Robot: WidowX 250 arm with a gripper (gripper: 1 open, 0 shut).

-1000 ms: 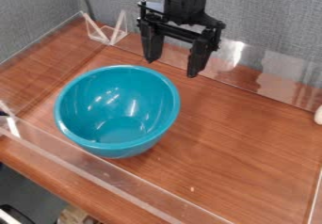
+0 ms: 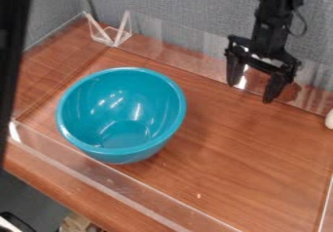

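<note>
My black gripper [image 2: 252,78] hangs over the back right of the wooden surface, its two fingers wide apart and open, with nothing visible between them. A large turquoise bowl [image 2: 120,136] rests on the left-middle of the surface, apart from the gripper and to its lower left; it looks empty.
A small white wire-like object [image 2: 109,36] stands at the back left. Clear strips border the wooden surface [image 2: 235,173] at back and front. A white object [image 2: 328,119] is cut off at the right edge. The middle and right are clear.
My gripper has moved to the right, away from above the bowl, and now sits toward the back right. The bowl has not visibly moved.
</note>
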